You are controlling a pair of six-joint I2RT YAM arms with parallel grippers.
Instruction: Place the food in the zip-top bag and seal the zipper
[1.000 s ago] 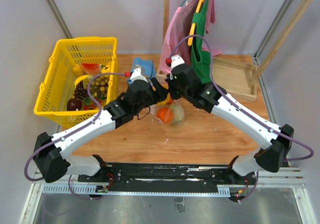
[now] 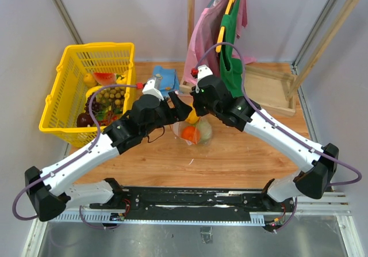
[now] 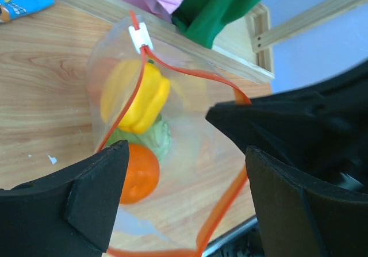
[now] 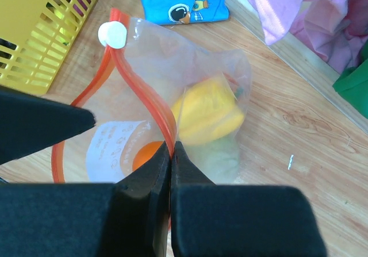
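Note:
The clear zip bag (image 2: 201,131) with orange-red zipper strips holds a yellow pepper (image 3: 138,96), an orange fruit (image 3: 138,173) and a pale green item (image 3: 155,136). A white slider (image 3: 140,36) sits at one end of the zipper. My right gripper is shut on the bag's zipper strip, which runs down between its fingertips. My left gripper (image 2: 175,104) stands open just left of the right one, its fingers over the bag's opening, with nothing clearly held.
A yellow basket (image 2: 69,84) of fruit stands at the left. A blue cloth (image 2: 164,76) lies behind the bag. Pink and green garments (image 2: 230,67) hang from a wooden rack over a wooden tray (image 2: 273,93) at the back right.
My left gripper and arm have shifted slightly left and toward the front. The right arm has barely moved.

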